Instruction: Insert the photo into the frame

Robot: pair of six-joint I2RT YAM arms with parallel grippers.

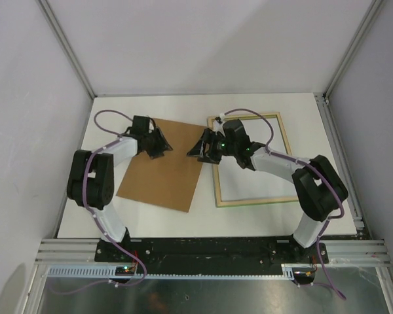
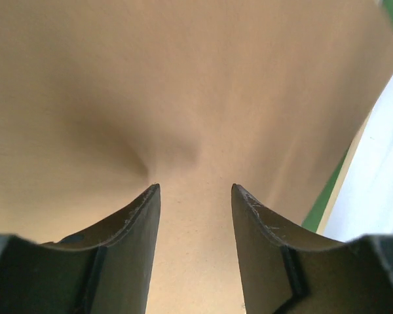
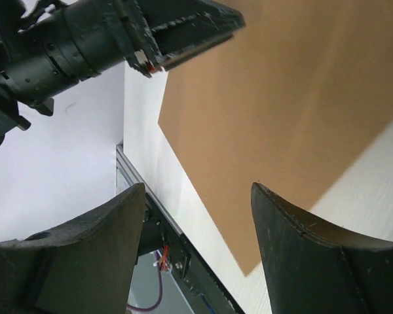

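Observation:
A flat brown board point(image 1: 160, 180) lies slightly turned on the left half of the table. To its right is the frame point(image 1: 217, 186), gold-rimmed with a green outer edge and white point(image 1: 259, 176) inside. No photo's picture side shows. The left gripper is over the board, its fingers parted with nothing visible between them. At the board's right edge, the right gripper also has parted fingers, nothing visibly pinched. In the left wrist view the board's far right corner comes close to the frame's green side point(image 2: 324, 196); whether they touch is unclear.
My two grippers are close together over the board. Bare white table point(image 1: 249, 226) runs along the front and the back. Side rails point(image 1: 344, 160) bound the table, and the arm bases stand at its front edge.

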